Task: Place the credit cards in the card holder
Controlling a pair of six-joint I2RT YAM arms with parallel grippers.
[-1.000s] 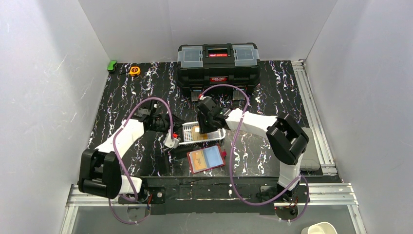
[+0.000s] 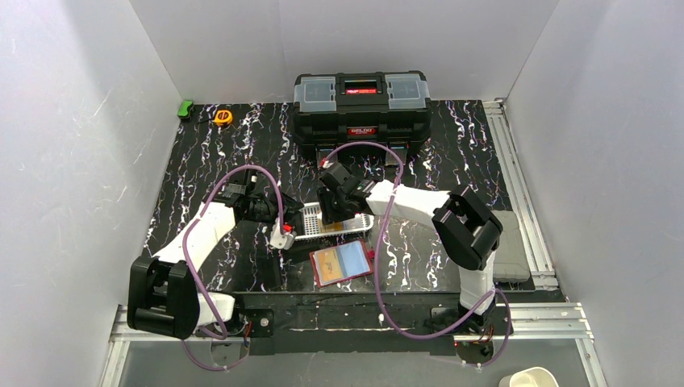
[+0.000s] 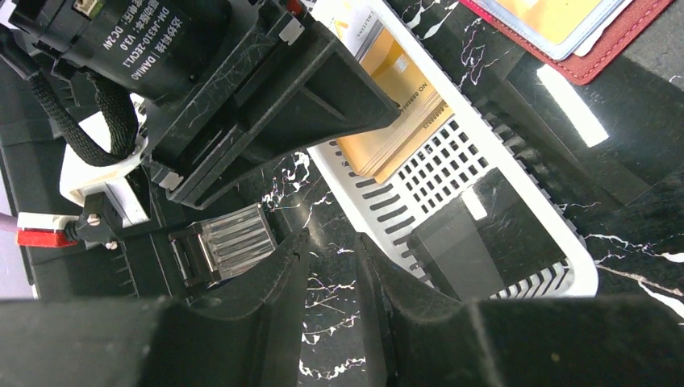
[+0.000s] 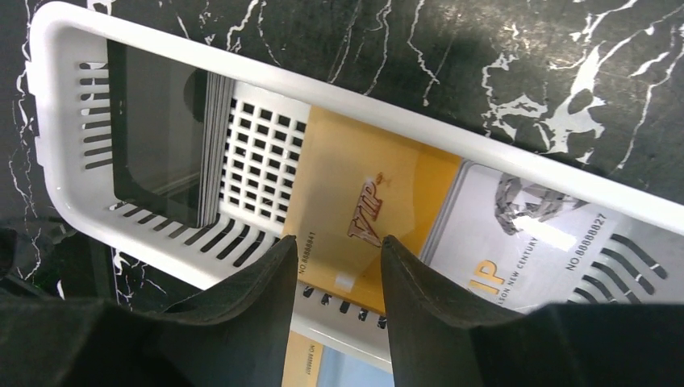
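Observation:
Gold cards (image 4: 363, 193) and silver cards (image 4: 524, 242) lie in a white slotted basket (image 4: 516, 153). My right gripper hangs over the gold cards, its fingers (image 4: 403, 278) parted with nothing held between them. The red card holder (image 2: 316, 269) lies spread flat in front of the basket, a gold card (image 2: 328, 264) in its left side and a pale blue one (image 2: 353, 260) in its right. By the basket's left end is my left gripper, its fingers a little apart and nothing between them; bare table shows through the gap.
A black toolbox (image 2: 361, 113) stands at the back. An orange tape measure (image 2: 223, 118) and a green object (image 2: 185, 109) lie back left. A grey pad (image 2: 510, 250) is at the right. Table right of the holder is clear.
My right gripper has shifted left along the basket. The left arm has moved slightly. Basket and card holder stay where they were.

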